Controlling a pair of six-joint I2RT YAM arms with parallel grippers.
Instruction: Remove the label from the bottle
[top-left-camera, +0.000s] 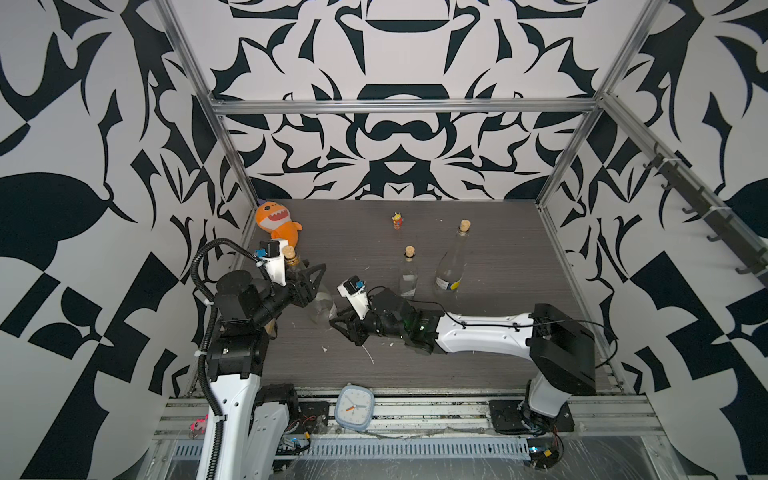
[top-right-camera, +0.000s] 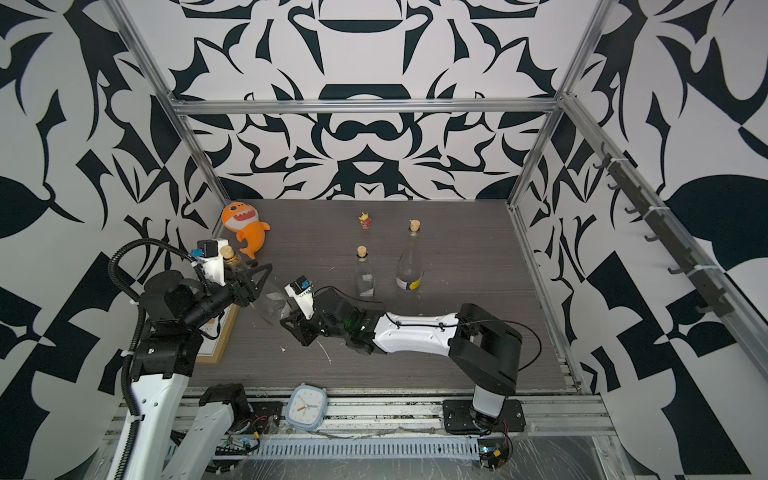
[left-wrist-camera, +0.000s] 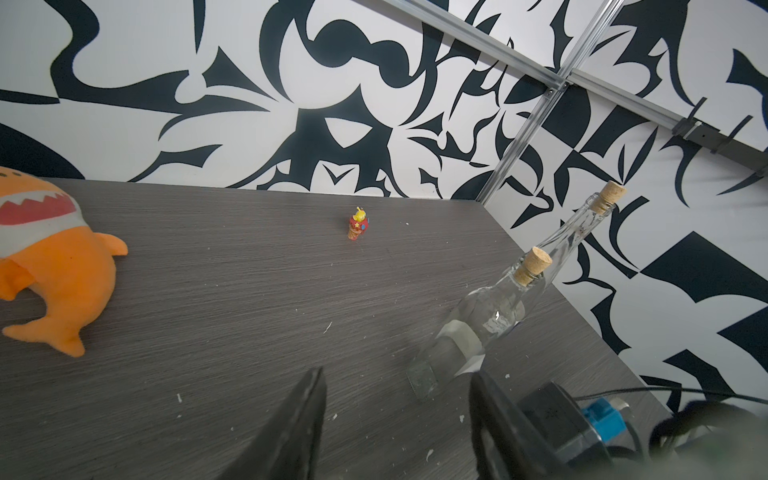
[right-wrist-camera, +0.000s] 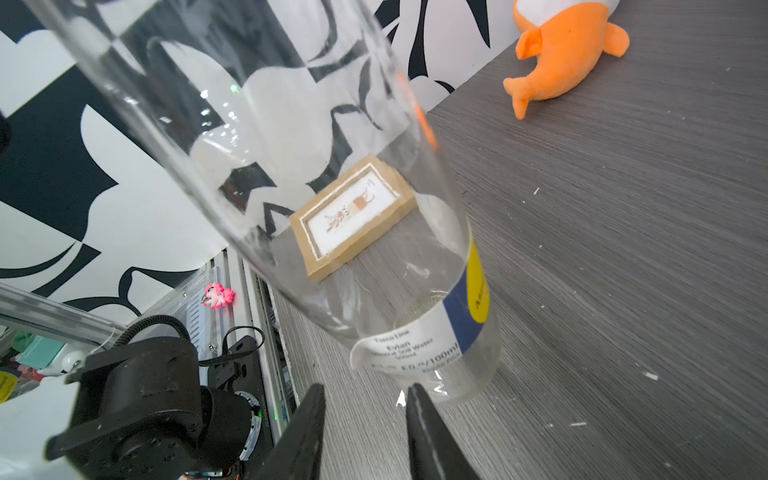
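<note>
A clear bottle with a cork (top-left-camera: 289, 253) and a white, blue and yellow label (right-wrist-camera: 424, 340) stands at the left. One label edge curls away from the glass. My left gripper overlaps the bottle's upper part in the top left view; its fingers (left-wrist-camera: 296, 424) are apart with bare tabletop between the visible tips. The neck does not show in the left wrist view, so contact cannot be told. My right gripper is open by the bottle's base, nothing between its fingers, with the label just above their tips in the right wrist view.
A small corked bottle (top-left-camera: 408, 281) and a taller one (top-left-camera: 452, 260) stand to the right. An orange plush shark (top-left-camera: 281, 226), a tiny figurine (top-left-camera: 397, 221) and a picture frame (right-wrist-camera: 356, 212) are around. A clock (top-left-camera: 354, 407) sits at the front edge.
</note>
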